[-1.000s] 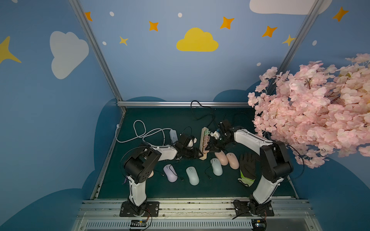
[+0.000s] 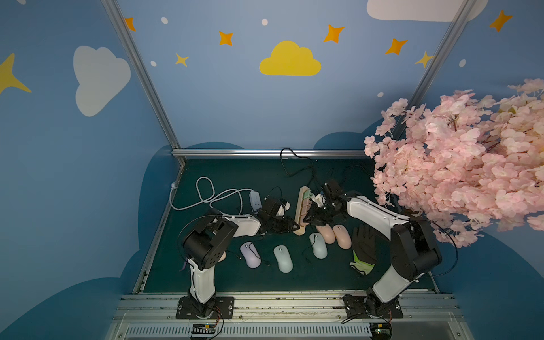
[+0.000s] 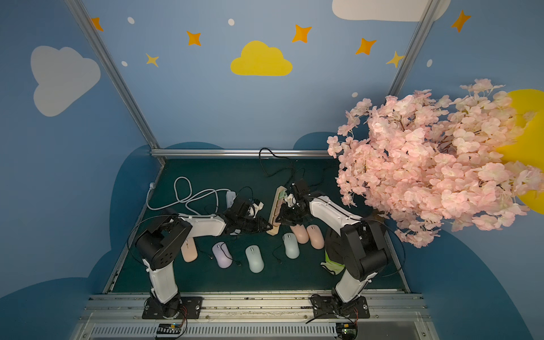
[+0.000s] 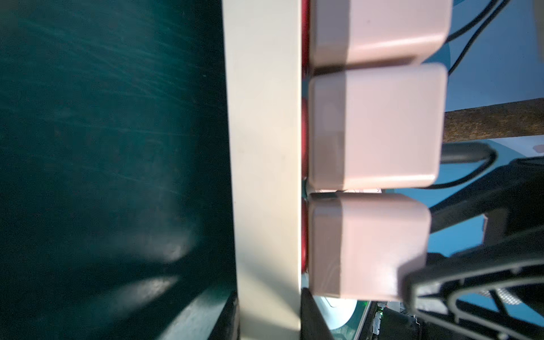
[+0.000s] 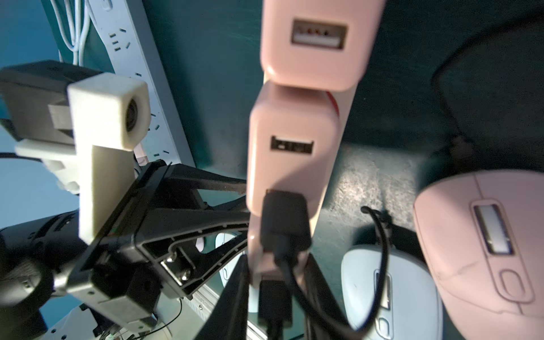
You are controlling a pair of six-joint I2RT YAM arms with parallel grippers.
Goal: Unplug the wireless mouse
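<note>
A beige power strip (image 2: 300, 223) with pink USB chargers (image 5: 294, 124) stands mid-table. My left gripper is shut on the strip's end, its pale side filling the left wrist view. My right gripper is over the chargers, its fingers either side of the lower black USB plug (image 5: 274, 300); whether they close on it is unclear. Another black plug (image 5: 283, 218) with a cable sits above it on a charger. Pink mice (image 2: 341, 236) and a pale blue mouse (image 2: 318, 247) lie in front of the strip.
A white power strip (image 2: 255, 201) with cable lies back left. Purple (image 2: 250, 255) and pale mint (image 2: 283, 259) mice lie front left. A glove (image 2: 363, 249) lies at right, under pink blossom (image 2: 453, 158). The back-left table has some free room around the cables.
My right arm's elbow has moved outward to the right, and its gripper has shifted slightly. The left arm looks unchanged.
</note>
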